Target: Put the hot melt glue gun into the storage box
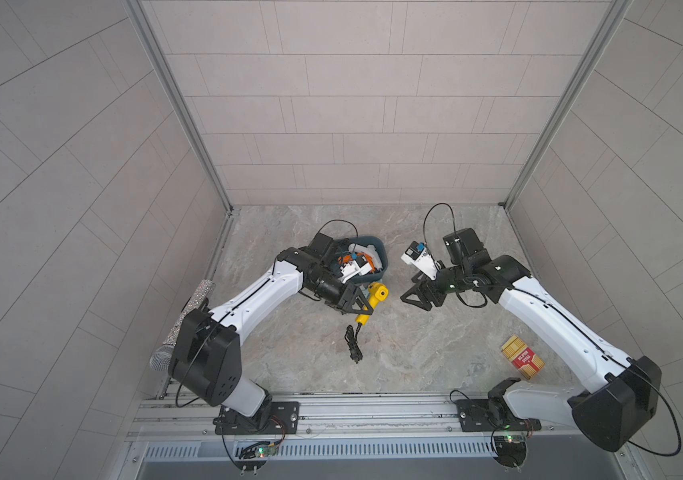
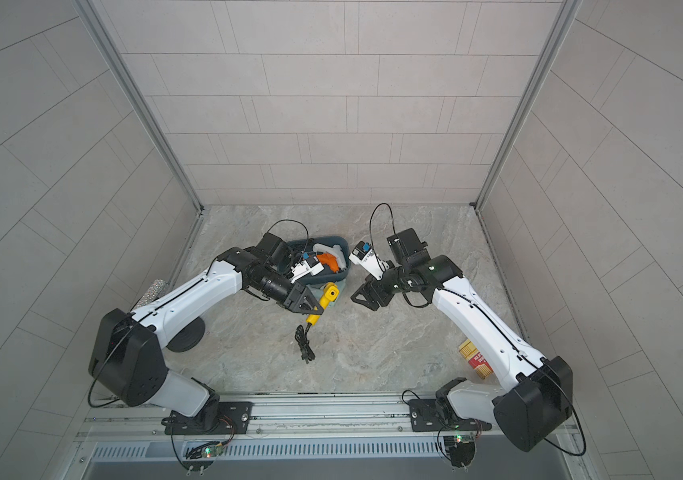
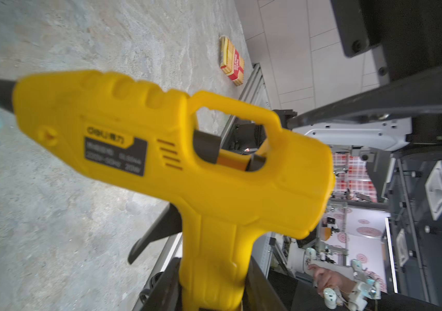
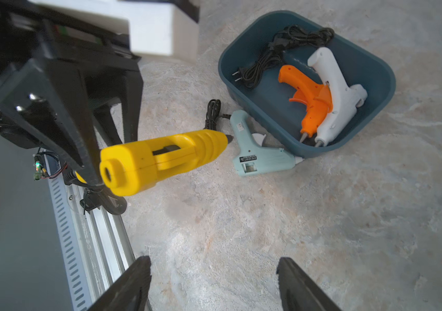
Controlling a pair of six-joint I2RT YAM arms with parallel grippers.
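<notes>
My left gripper is shut on the yellow glue gun, holding it by the handle above the table, with its black cord dangling below in both top views. In the right wrist view the storage box holds an orange glue gun, a white glue gun and black cables. A mint glue gun lies outside, along the box's near side. My right gripper is open with nothing between its fingers, just to the right of the held gun, facing it.
A yellow-and-red carton lies at the front right. A glittery roll is at the far left edge. The front middle of the table is clear.
</notes>
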